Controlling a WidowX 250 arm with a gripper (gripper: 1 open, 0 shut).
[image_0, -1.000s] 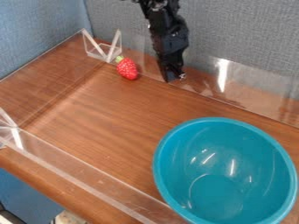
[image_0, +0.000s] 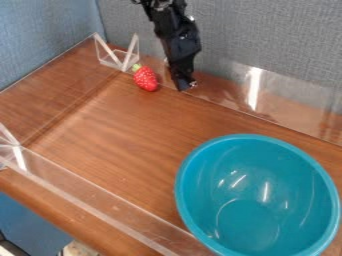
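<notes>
My black gripper (image_0: 183, 82) hangs at the back of the wooden table, just right of a red strawberry (image_0: 146, 78) with a green top, apart from it. The gripper looks shut, and I see nothing held in it. A large turquoise bowl (image_0: 255, 230) fills the front right of the view.
Clear plastic walls (image_0: 80, 191) edge the table, and a clear bracket (image_0: 116, 59) stands in the back-left corner. Grey padded panels rise behind and at the left. The middle and left of the table (image_0: 107, 135) are bare.
My gripper has moved slightly left, toward the strawberry. The strawberry and bowl have not moved.
</notes>
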